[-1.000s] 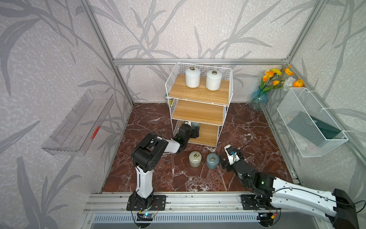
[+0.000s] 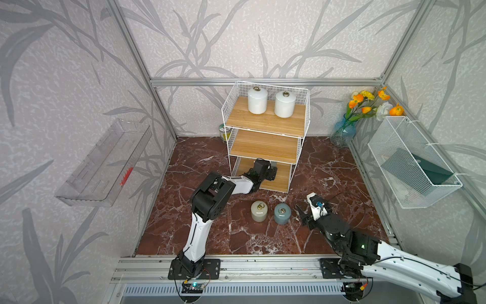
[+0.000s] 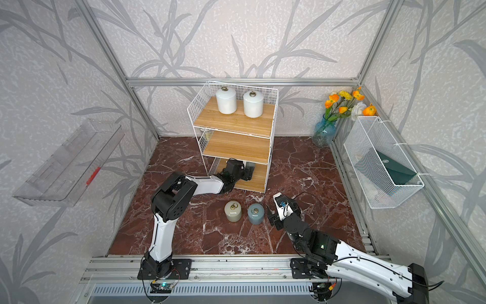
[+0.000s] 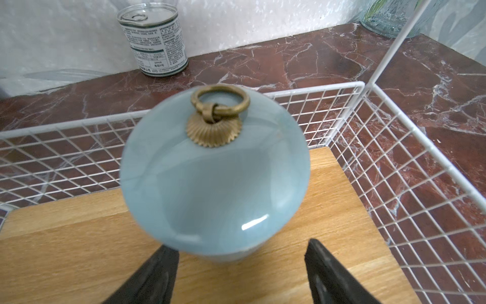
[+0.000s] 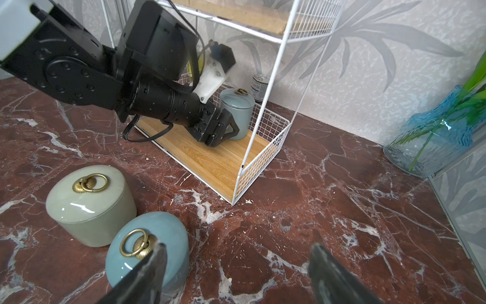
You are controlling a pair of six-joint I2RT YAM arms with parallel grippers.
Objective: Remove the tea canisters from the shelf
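On the bottom board of the shelf (image 2: 248, 185) stands a blue canister (image 4: 217, 177) with a brass ring on its lid. My left gripper reaches in there, open, with the canister just ahead of its fingers; in the right wrist view the blue canister (image 5: 238, 114) is upright beside them. Two white canisters (image 2: 257, 101) (image 2: 285, 104) stand on the top board. On the table in front are a cream canister (image 2: 259, 211) and another blue canister (image 2: 282, 213). My right gripper is open and empty, right of that blue one.
The middle board (image 2: 264, 145) is bare. White wire sides and posts frame the shelf close around the left arm. A can (image 4: 154, 40) stands behind it. A glass vase (image 2: 344, 132) with flowers is at the back right; the table's right side is clear.
My left gripper has moved rightward within the bottom level. The right arm has shifted slightly right, away from the table's blue canister. The shelf has moved a little.
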